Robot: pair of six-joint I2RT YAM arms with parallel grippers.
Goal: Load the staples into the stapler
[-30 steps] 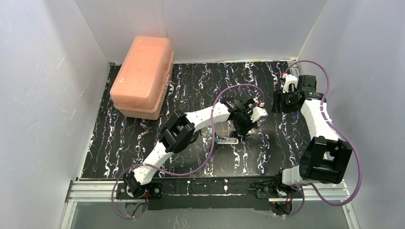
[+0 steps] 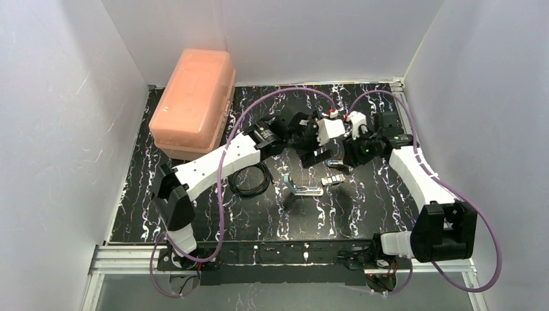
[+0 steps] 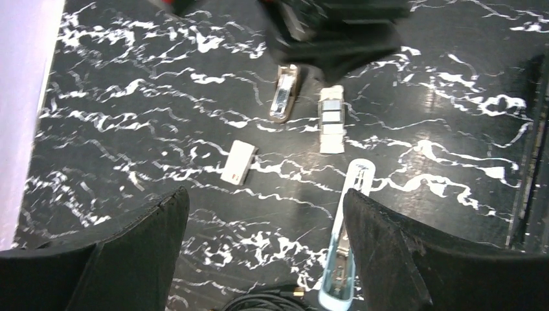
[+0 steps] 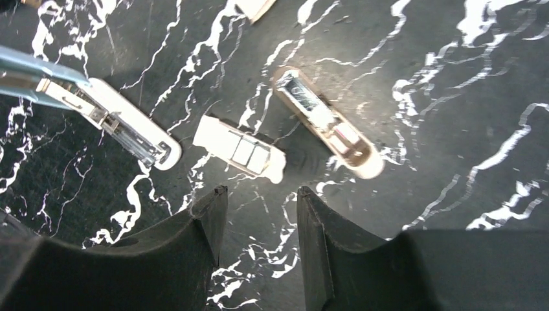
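The stapler lies opened on the dark marbled table, its pale blue arm raised off a white base. Beside it is a pale holder carrying silver staple pieces, also visible in the left wrist view as a holder. A tan tray with silver strips inside lies farther back. My left gripper is open, its fingers wide apart and empty. Above the tray's end, my right gripper stands open too; nothing is between its fingers.
A small white block lies apart from the tray. The coiled black cable is left of the stapler, and a large orange box takes up the back left. Both grippers are close together. Bare table spreads in front of the stapler.
My left gripper has moved back and left, away from over the holder, which now shows. My right gripper has come left from the right side to above the tray.
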